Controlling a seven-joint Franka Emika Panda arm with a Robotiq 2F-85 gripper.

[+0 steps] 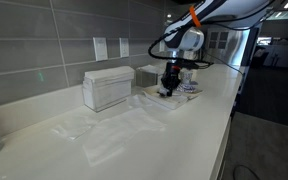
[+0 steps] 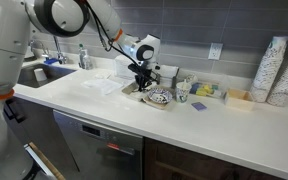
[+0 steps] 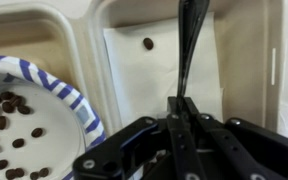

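My gripper is shut on a black utensil, long and slim, which widens toward the top edge of the wrist view. It hangs over a beige tray. Below it, a white napkin lies in one compartment with a single dark bean on it. To the left stands a bowl or plate with a blue-striped rim, holding several dark beans. The gripper's body hides the lower part of the napkin. In the second exterior view the gripper is low over the tray's left part.
A white box-like rack stands against the wall. Clear plastic sheets or wraps lie on the counter in front. To the right in the second exterior view are a cup, a blue sponge and a wooden box. The front counter is otherwise clear.
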